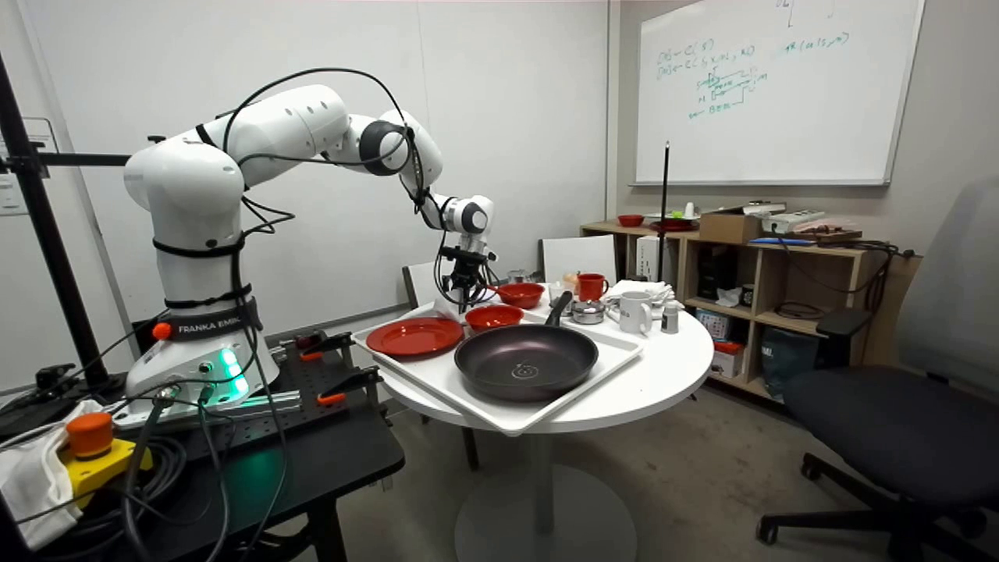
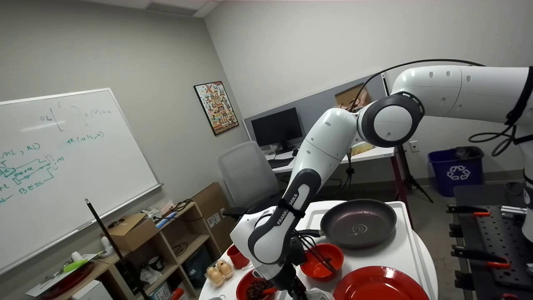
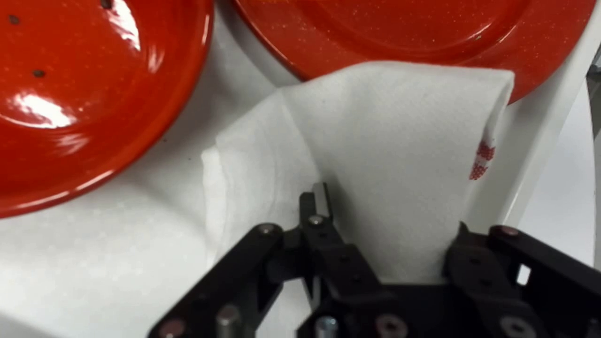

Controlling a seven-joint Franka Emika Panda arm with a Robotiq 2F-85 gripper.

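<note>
A white cloth (image 3: pixel 405 124) with a small red mark lies folded on the white tray (image 3: pixel 141 242), one raised flap overlapping the rim of a red plate (image 3: pixel 428 34). My gripper points down at the cloth, its fingers (image 3: pixel 319 205) apart, with part of the flap between them. Whether both fingers touch the fabric cannot be told. In exterior view 1 the gripper is low at the tray's far side, behind the red plate (image 1: pixel 417 337) and a red bowl (image 1: pixel 493 317). A bit of white cloth (image 2: pixel 320 294) shows beside the arm in exterior view 2.
A black frying pan (image 1: pixel 526 361) fills the tray's near side, its handle pointing back. Close beside the cloth sits a red bowl (image 3: pixel 84 101). Beyond the tray stand a red mug (image 1: pixel 591 286), a light mug (image 1: pixel 634 312) and a metal container (image 1: pixel 588 313). The table's near right edge is bare.
</note>
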